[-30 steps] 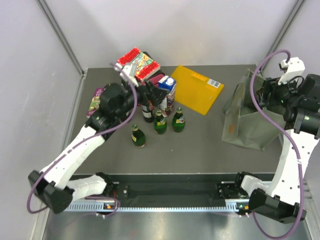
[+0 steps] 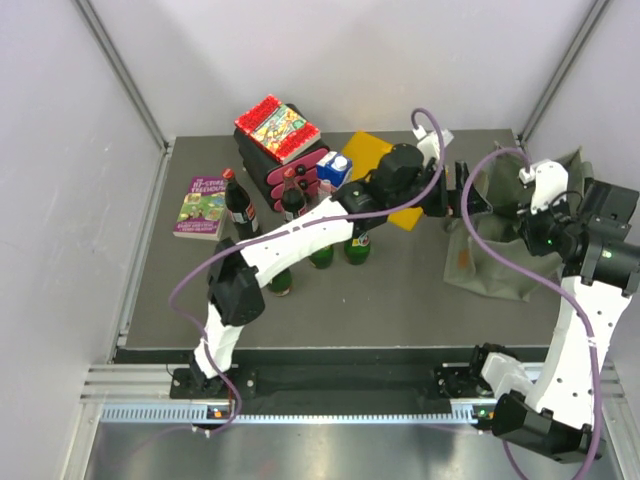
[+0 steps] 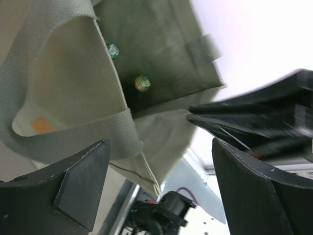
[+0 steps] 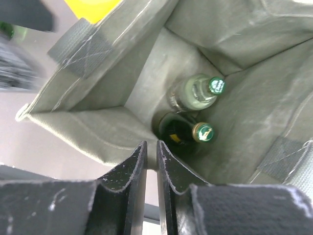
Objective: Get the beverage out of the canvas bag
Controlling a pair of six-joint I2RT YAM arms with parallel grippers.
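The grey-green canvas bag (image 2: 490, 265) stands at the right end of the table, its mouth spread. Two bottles are inside in the right wrist view: a clear one (image 4: 188, 93) with a green cap, and a dark green one (image 4: 175, 128) beside it. Their caps show deep in the bag in the left wrist view. My left gripper hangs above the near rim and strap, fingers apart, nothing between them. My right gripper is shut at the bag's side, with canvas pinched at its fingertips.
Several green bottles (image 2: 357, 245), dark cola bottles (image 2: 240, 207) and a carton (image 2: 333, 168) stand left of centre, partly under the left arm. A yellow envelope (image 2: 368, 152) lies behind. Books sit at the left. The table's front middle is clear.
My left gripper has swung right from above the bottles and carton to the bag's left rim. The right gripper has shifted slightly left and lower, and the bag's mouth has spread wider.
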